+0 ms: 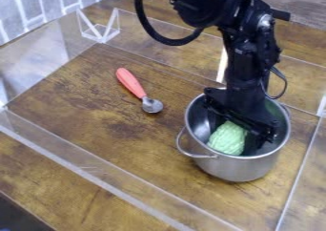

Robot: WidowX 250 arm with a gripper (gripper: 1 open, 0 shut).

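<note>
A steel pot [235, 166] with a wire side handle stands on the wooden table at the lower right. Inside it lies a pale green textured object [227, 139]. My black gripper [238, 125] reaches down into the pot from above, its lower end over and beside the green object; whether its fingers are open or closed on that object is hidden by the gripper body and pot.
A red-handled tool with a metal head [133, 85] lies left of the pot. A clear plastic corner piece [102, 30] sits at the upper left. Clear plastic edges border the table, and the middle-left wood [90, 130] is bare.
</note>
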